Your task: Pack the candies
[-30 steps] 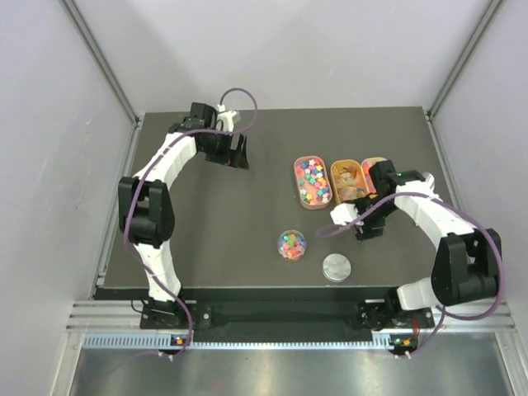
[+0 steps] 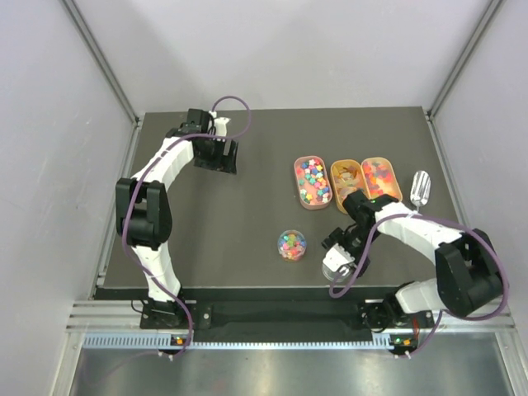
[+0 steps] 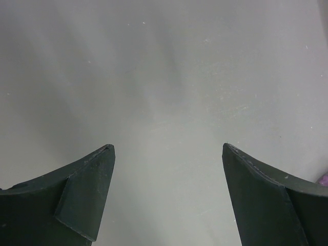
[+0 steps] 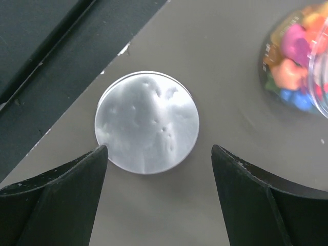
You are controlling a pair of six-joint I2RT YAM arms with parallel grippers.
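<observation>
A round silver lid (image 4: 148,123) lies flat on the table near its front edge. Just over it hovers my right gripper, open, its two fingers apart and the lid beyond them, untouched as far as I can see. Left of the lid stands a clear round jar (image 2: 291,245) of colourful candies, cut off at the upper right of the right wrist view. Far back on the left, my left gripper is open above bare table, nothing between its fingers.
Behind the jar stand a pink-rimmed tray (image 2: 299,183) of colourful candies, a yellow container (image 2: 336,173) and an orange one (image 2: 398,183). A silver scoop (image 2: 420,188) lies at the far right. The table's left is free.
My right gripper has come forward from beside the containers to above the lid. The left arm moved slightly to the left. Lid and jar have not moved.
</observation>
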